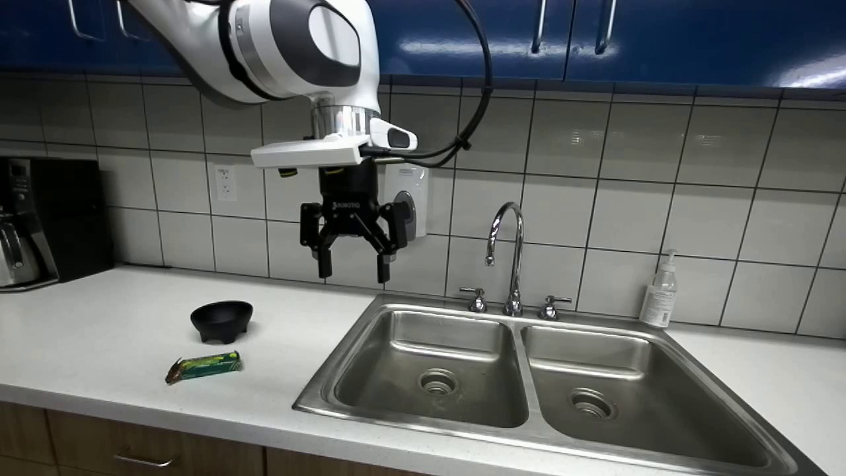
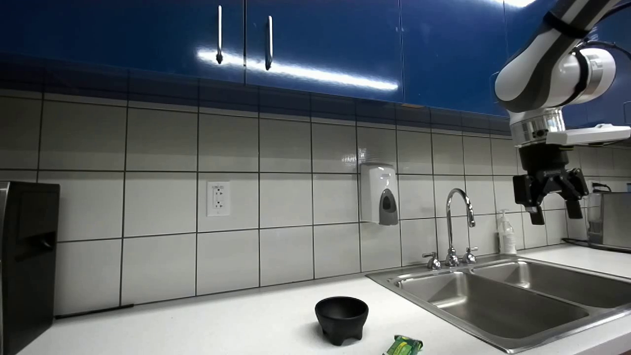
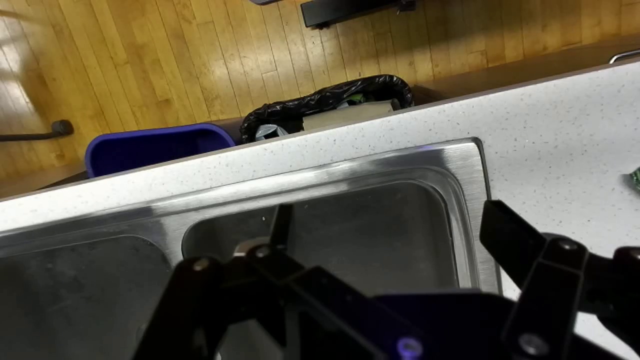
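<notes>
My gripper [image 1: 353, 272] hangs open in the air, fingers pointing down, nothing between them. In the wrist view its dark fingers [image 3: 510, 231] spread wide over the sink. A black footed bowl [image 1: 222, 321] stands upright on the white counter, left of the sink in exterior view 1. Just in front of it lies a green wrapped bar [image 1: 207, 365] with a brownish end, apart from the bowl. Exterior view 2 shows the bowl [image 2: 341, 319] whole, but the green wrapper [image 2: 403, 345] is cut by the lower edge. Only a sliver of green packet [image 3: 636, 177] shows at the wrist view's right edge.
A steel double sink [image 1: 523, 381] with a tall faucet [image 1: 515, 262] takes up the right side. Behind it stands a pump bottle [image 1: 659, 293]. A coffee maker [image 1: 51, 222] sits far left. Counter around the bowl is clear except for the green wrapped bar. Blue cabinets [image 2: 331, 41] hang above.
</notes>
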